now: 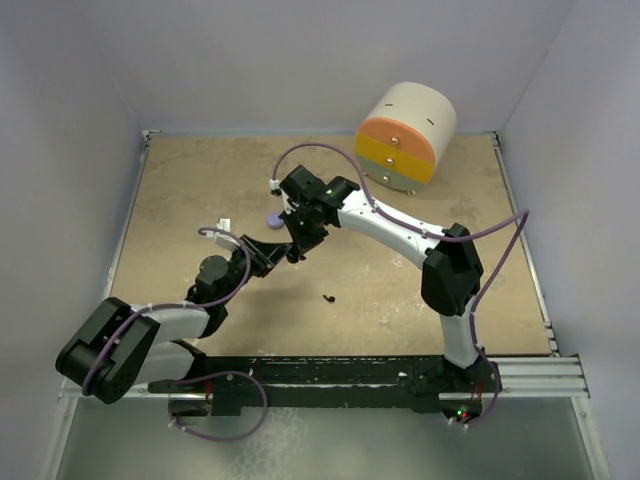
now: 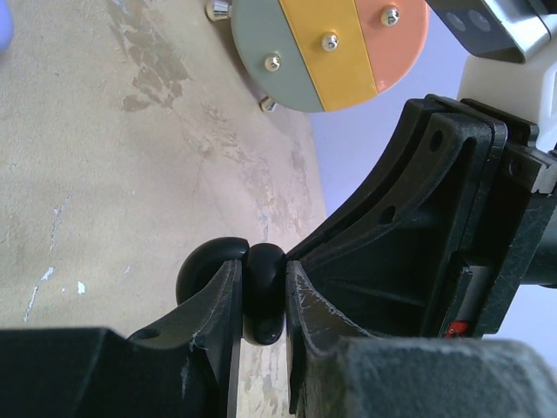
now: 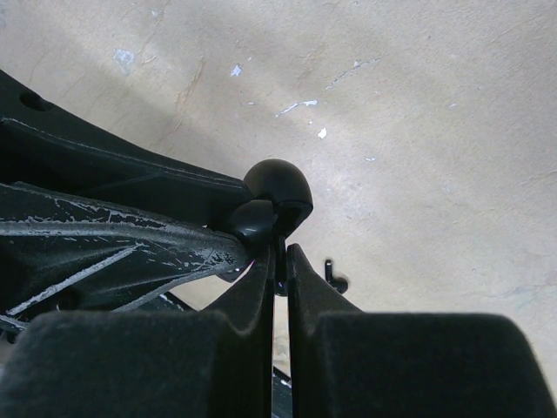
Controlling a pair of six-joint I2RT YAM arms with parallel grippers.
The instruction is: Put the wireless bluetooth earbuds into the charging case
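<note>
The black charging case (image 2: pixel 264 292) is pinched between the fingers of my left gripper, above the table. Its rounded lid (image 3: pixel 280 185) stands out to one side, apparently open. My right gripper is shut right against the case, on a thin dark piece (image 3: pixel 280 286) that looks like an earbud's stem; most of it is hidden. In the top view, the left gripper (image 1: pixel 285 250) and right gripper (image 1: pixel 301 247) meet tip to tip. Another black earbud (image 3: pixel 336 277) lies loose on the table below them.
A round purple object (image 1: pixel 275 220) rests on the table behind the grippers. At the back right stands a white drum-shaped cabinet (image 1: pixel 415 115) with coloured drawers. The table (image 1: pixel 400 310) is bare right of the loose earbud.
</note>
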